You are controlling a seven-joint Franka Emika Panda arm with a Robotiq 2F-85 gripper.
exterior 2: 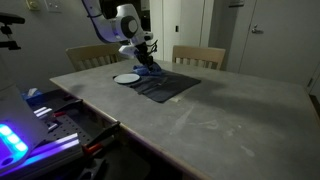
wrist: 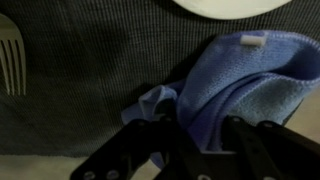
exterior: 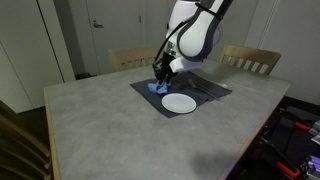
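Observation:
A blue cloth (wrist: 245,85) lies bunched on a dark placemat (wrist: 95,60). In the wrist view my gripper reaches onto the cloth from the bottom edge. Its fingers stand part of the way apart, with a raised fold of cloth between them; whether they press on it cannot be told. In the first exterior view the gripper (exterior: 158,76) is low over the cloth (exterior: 161,88), at the mat's far left part. The second exterior view has the cloth (exterior 2: 148,70) beneath the dark gripper (exterior 2: 149,50).
A white plate (exterior: 179,103) sits on the mat close to the cloth. A fork (wrist: 12,55) lies at the left in the wrist view. Behind the table stand wooden chairs. Much of the grey tabletop (exterior: 100,120) is bare.

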